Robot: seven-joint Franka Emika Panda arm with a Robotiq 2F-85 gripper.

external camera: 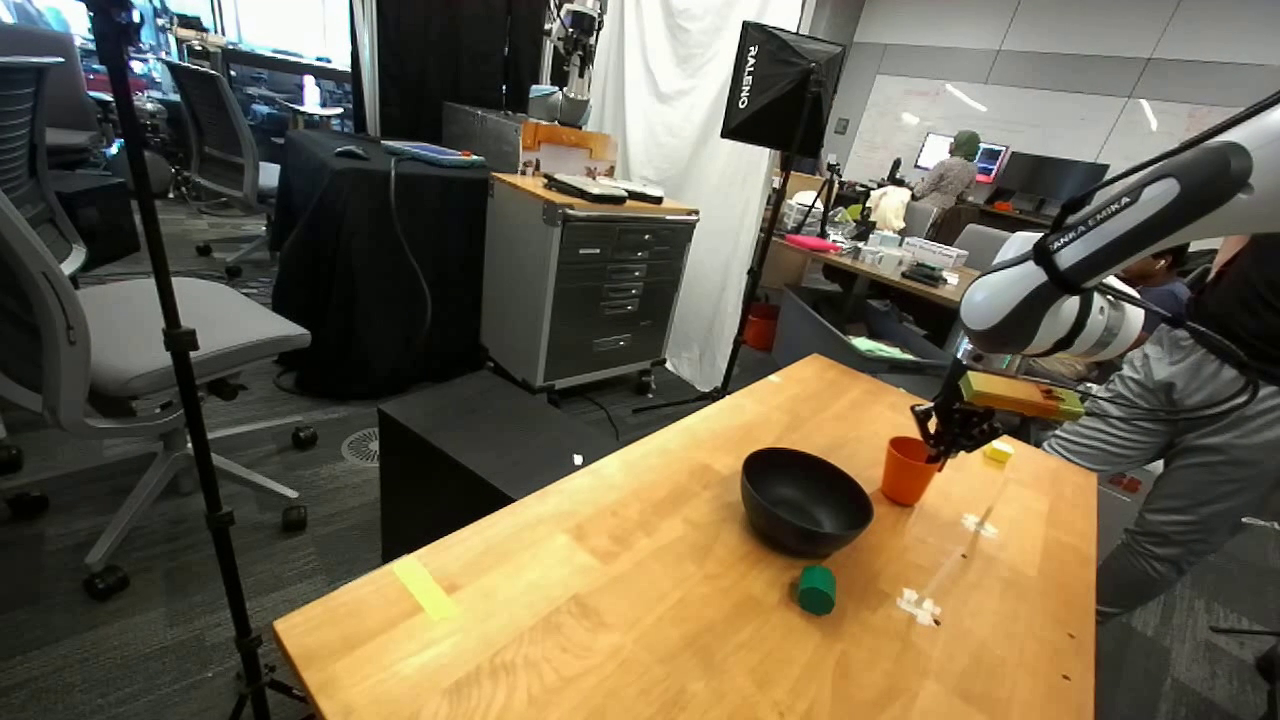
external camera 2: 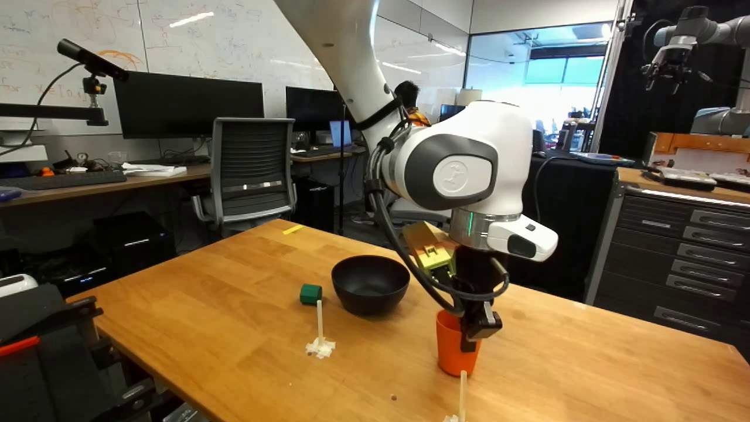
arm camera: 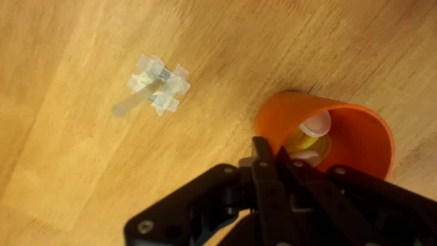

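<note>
An orange cup (external camera: 908, 472) stands on the wooden table beside a black bowl (external camera: 806, 502). My gripper is shut on the cup's wall, one finger outside and the other inside the rim. In the wrist view, pale pink round pieces (arm camera: 317, 124) and a yellow piece (arm camera: 305, 142) lie inside the cup. The bowl (external camera 2: 370, 284) looks empty in exterior view 2, its near wall hiding part of the bottom. A green block (external camera: 817, 590) rests close to the bowl.
Thin pale sticks rise from taped patches on the table; one stick (external camera 2: 320, 320) is near the green block, another stick (external camera 2: 463, 395) near the cup. A small yellow block (external camera: 998, 451) sits behind the gripper. The table's left half (external camera: 576, 600) in exterior view 1 is clear.
</note>
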